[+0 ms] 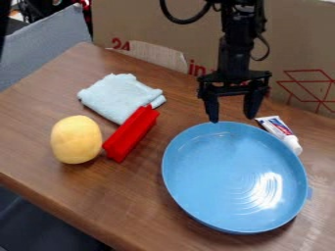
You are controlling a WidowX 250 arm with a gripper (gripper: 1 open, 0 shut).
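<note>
My black gripper (pixel 232 106) hangs open above the table, just behind a large blue plate (pixel 214 172), with nothing between its fingers. A red cloth-like or block-shaped object (pixel 129 132) lies lengthwise to the left of the plate, beside a yellow round object (pixel 76 139). A folded pale blue cloth (pixel 118 96) lies behind them at the left. A white tube (pixel 280 133) with red and blue print lies right of the gripper, at the plate's back right.
A cardboard panel (pixel 167 34) stands along the back of the wooden table (pixel 59 196). The table's front left and far left are clear.
</note>
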